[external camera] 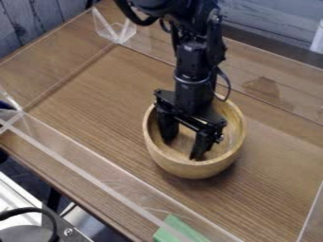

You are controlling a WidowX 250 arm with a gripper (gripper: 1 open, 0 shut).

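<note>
My black gripper (187,128) reaches down from the top of the camera view into a round wooden bowl (190,166), its fingertips low inside the rim. The inside of the bowl is largely covered by the gripper, and I cannot tell whether anything lies between the fingers or how far apart they stand.
The wooden table (76,95) has free room to the left and right of the bowl. A small green object (179,230) lies at the front edge. Clear plastic strips run along the left and upper left, and a black device (25,227) sits at the bottom left corner.
</note>
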